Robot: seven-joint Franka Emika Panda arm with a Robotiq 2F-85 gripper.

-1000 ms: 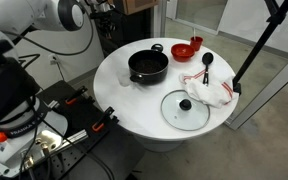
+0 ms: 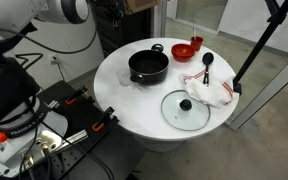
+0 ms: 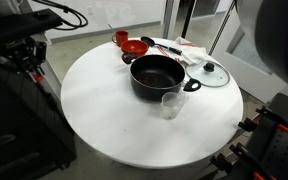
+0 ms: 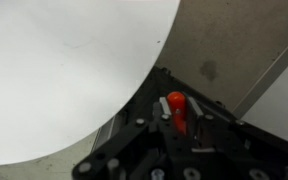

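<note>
A red, round-ended object (image 4: pixel 176 101) is held in my gripper, shut on it. What the object is cannot be told, as its lower part is hidden between the fingers. In exterior view 2, the gripper (image 3: pixel 33 70) hangs off the left side of the white round table (image 3: pixel 94 110), with a bit of red showing below it. On the table are a black pot (image 2: pixel 148 66) without its lid, a glass lid (image 2: pixel 185 110) with a black knob, and a clear cup (image 3: pixel 172 105).
Beyond the pot sit a red bowl (image 2: pixel 182 52) and a red cup (image 2: pixel 196 43). A dark spoon (image 2: pixel 207 67) rests on a white cloth (image 2: pixel 214 87). The table's left part, seen in exterior view 2, is bare.
At the top left of exterior view 1, the arm has moved a little to the right. Everything on the table stays where it was.
</note>
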